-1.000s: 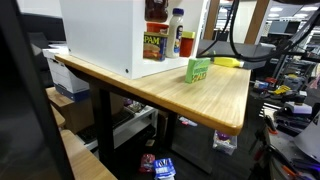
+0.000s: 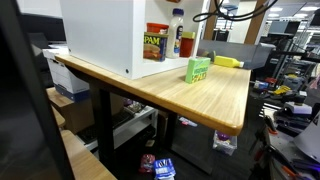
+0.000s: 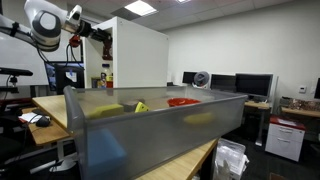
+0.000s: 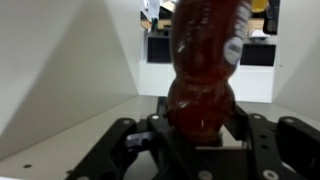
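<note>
A reddish-brown bottle point(image 4: 205, 65) with a pale label edge fills the middle of the wrist view. My gripper is shut on its near, rounded end, with black fingers on both sides. In the second exterior view, the arm reaches in from the left and the gripper point(image 3: 103, 38) is high beside the white shelf unit point(image 3: 138, 55). At the top edge of the first exterior view, the bottle is almost wholly out of frame, above the SPAM can point(image 2: 155, 47).
A white-capped bottle point(image 2: 176, 32) and a red jar point(image 2: 187, 45) stand by the can. A green box point(image 2: 197, 70) sits on the wooden table point(image 2: 205, 97), whose front is bare. A grey bin point(image 3: 160, 135) holds yellow and red items.
The brown bottle has risen from above the SPAM can to beyond the top of the first exterior view. The arm's cable has shifted upward; items on the table have not moved.
</note>
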